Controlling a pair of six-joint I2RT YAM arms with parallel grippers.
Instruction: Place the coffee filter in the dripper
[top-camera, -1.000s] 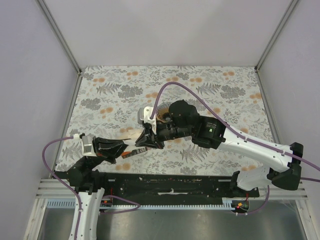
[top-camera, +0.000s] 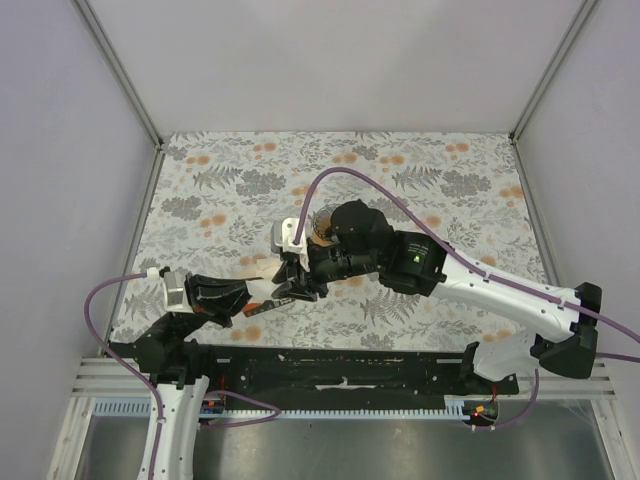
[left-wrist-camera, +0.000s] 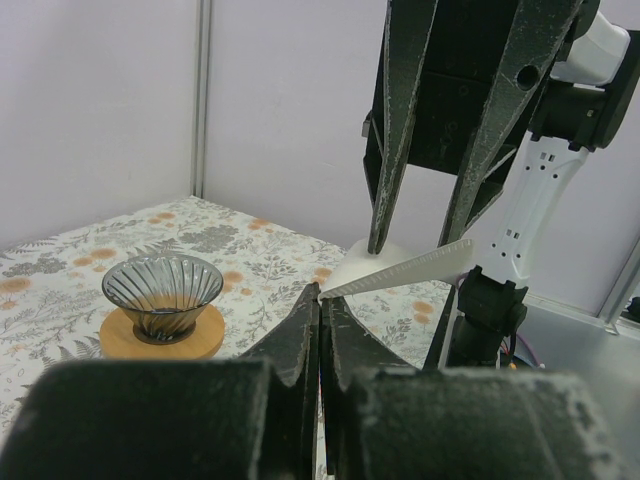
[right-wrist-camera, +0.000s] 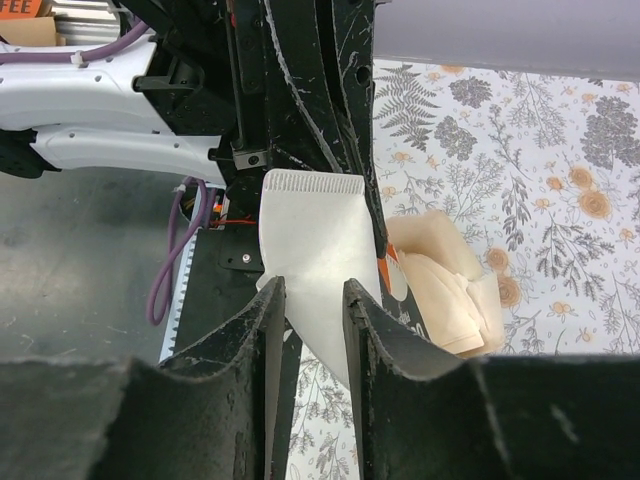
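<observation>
A white coffee filter (right-wrist-camera: 316, 235) is held up between my grippers at the front centre-left. My left gripper is shut on the filter's edge, its fingertips meeting at the paper. My right gripper is part open around the filter's lower area, with a gap between its fingertips; in the left wrist view its fingers stand above and beside the paper. The glass dripper (left-wrist-camera: 162, 293) sits on a round wooden base (left-wrist-camera: 205, 335) behind the grippers, mostly hidden by my right arm in the top view.
A crumpled tan paper pack (right-wrist-camera: 445, 290) lies on the floral cloth beneath my grippers. The cloth's back half (top-camera: 400, 150) is clear. Walls edge the table at the back and both sides.
My right gripper has shifted very slightly about the filter. My left gripper has stayed in place.
</observation>
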